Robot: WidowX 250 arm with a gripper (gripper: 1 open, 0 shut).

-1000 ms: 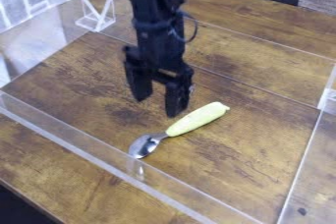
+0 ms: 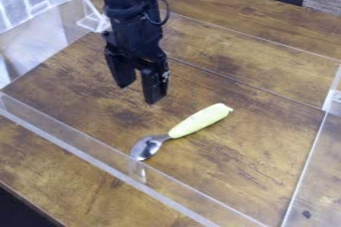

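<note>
The black robot arm reaches down from the top of the view to its gripper (image 2: 139, 84), which stands open over the wooden table, left of and above a spoon. The spoon has a pale yellow-green handle (image 2: 200, 119) and a metal bowl (image 2: 148, 145), and lies diagonally at the middle lower part of the table.
A clear plastic barrier (image 2: 100, 171) runs along the table's left and near side, and another stands at the right edge. A small white fixture (image 2: 94, 22) is at the upper left, partly behind the arm. The table's back and right are clear.
The gripper has moved left and up in the view, away from the spoon's handle. The spoon lies in the same place.
</note>
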